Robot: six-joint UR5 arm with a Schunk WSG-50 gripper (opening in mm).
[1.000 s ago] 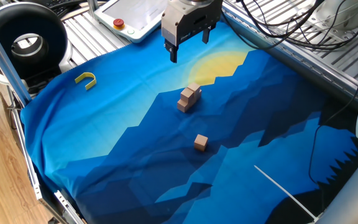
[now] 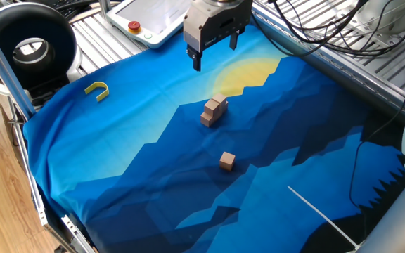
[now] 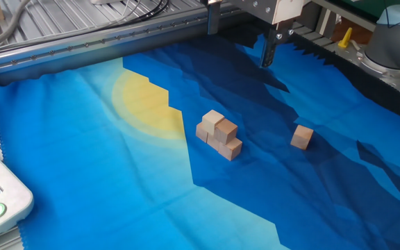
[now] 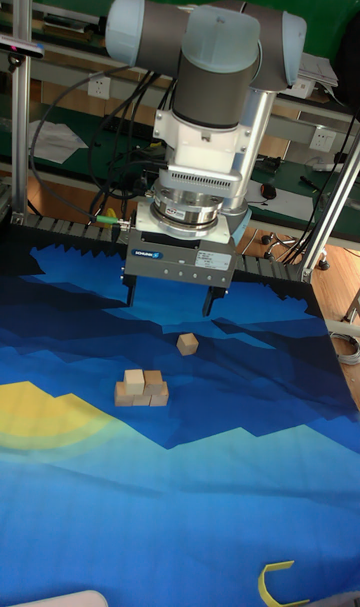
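Note:
Several small wooden cubes form a two-layer stack [image 3: 219, 134] on the blue cloth, with a row of cubes below and two side by side on top. One loose wooden cube [image 3: 302, 137] lies apart from the stack; in the third exterior view this loose cube [image 4: 187, 344] sits behind and to the right of the stack [image 4: 141, 387]. High above the cloth hangs my gripper [image 4: 169, 301], its fingers wide apart and nothing between them. In the first exterior view the gripper [image 2: 215, 53] appears above the printed yellow sun, clear of every cube.
A yellow curved piece [image 2: 98, 91] lies near the cloth's edge. Beyond that edge rests a tablet-like panel with a red button [image 2: 133, 27]. A thin white tie tail sticks out above the cloth's other side. Around the cubes the cloth is free.

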